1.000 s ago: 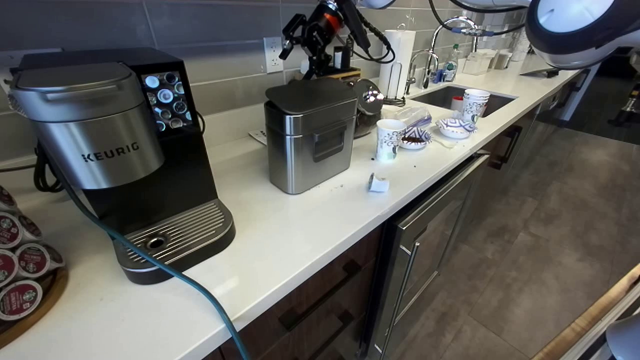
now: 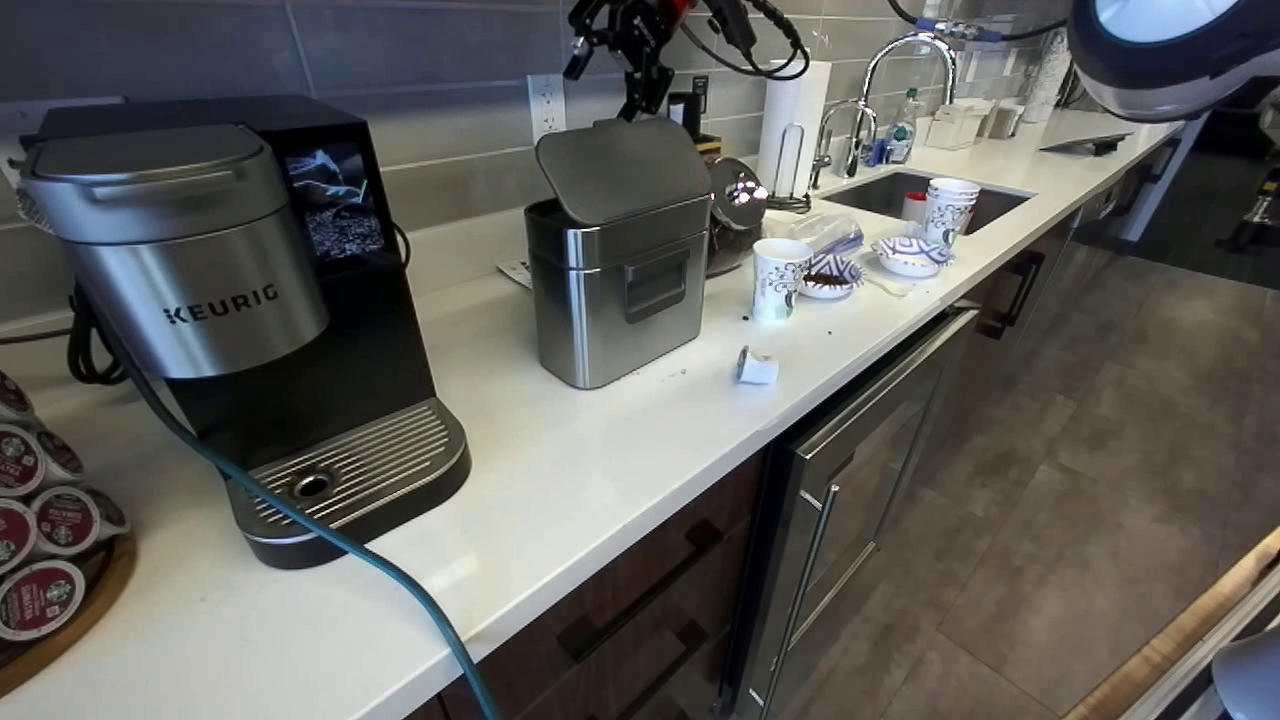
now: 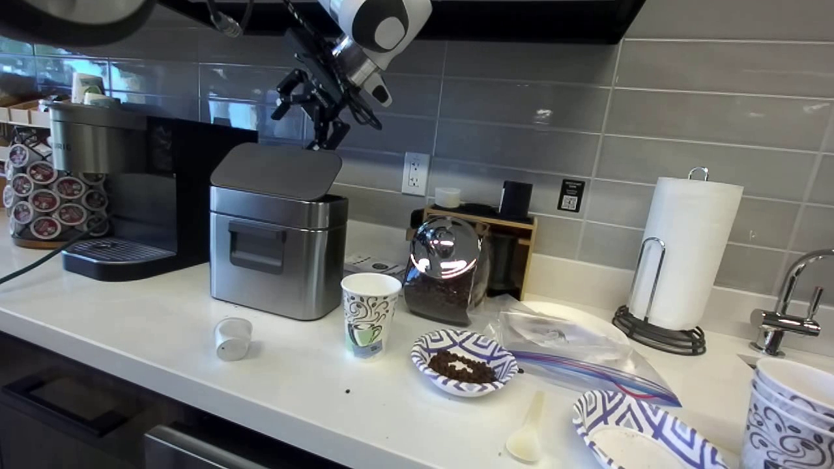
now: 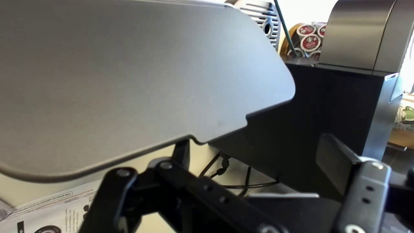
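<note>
A brushed-steel canister [image 3: 277,254] with a dark handle recess stands on the counter. Its grey lid [image 2: 624,168] is tilted, with the wall-side edge raised and a gap below it. My gripper [image 3: 295,131] is just above and behind that raised edge, on the wall side. In the wrist view the gripper is open, its fingers wide apart and no object between them. One finger [image 4: 166,166] reaches the underside or edge of the lid [image 4: 136,85]; exact contact is hard to tell. Little of the canister's inside shows.
A Keurig coffee maker [image 2: 240,288] stands beside the canister. A paper cup [image 3: 369,312], a white pod [image 3: 232,339], a bowl of dark grounds [image 3: 461,344] and a glass jar [image 3: 442,289] are close by. The tiled wall is just behind. The front counter strip is mostly clear.
The lid has gone from nearly flat to clearly tilted, its wall-side edge rising. My gripper has moved up along with that edge.
</note>
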